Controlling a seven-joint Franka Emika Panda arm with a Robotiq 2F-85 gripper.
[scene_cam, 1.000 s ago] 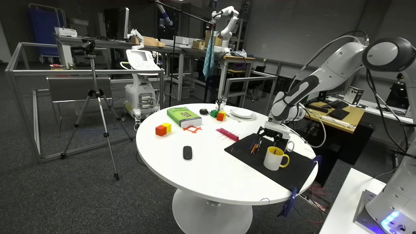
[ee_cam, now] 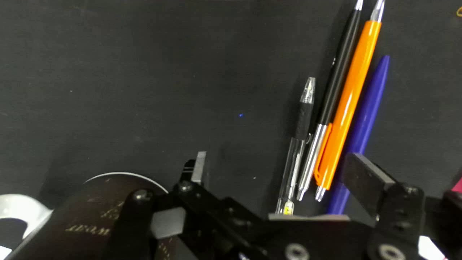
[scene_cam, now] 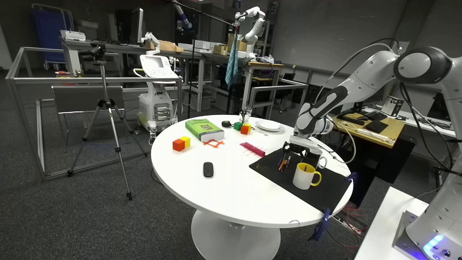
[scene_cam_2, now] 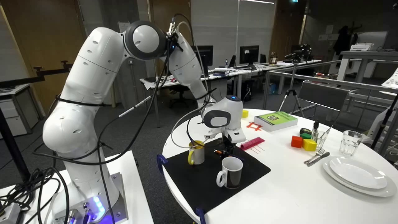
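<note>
In the wrist view my gripper is open, its fingers wide apart. It stands over the lower ends of several pens lying side by side on a black mat: a clear pen, a black and silver pen, an orange pen and a blue pen. The right finger overlaps the blue pen in this view. A dark mug with a white handle is at lower left, partly hidden by the gripper. A white mug with yellow inside stands nearby, something slim and dark inside it.
A pink-red strip lies beyond the mat. Farther off are a green book, coloured cubes, a glass, cutlery and stacked plates. Blue clamps hold the mat's edge. The front of the white table is mostly clear.
In exterior view 1 the arm and gripper have shifted left and slightly down, closer over the pens. The mugs and pens appear unmoved.
</note>
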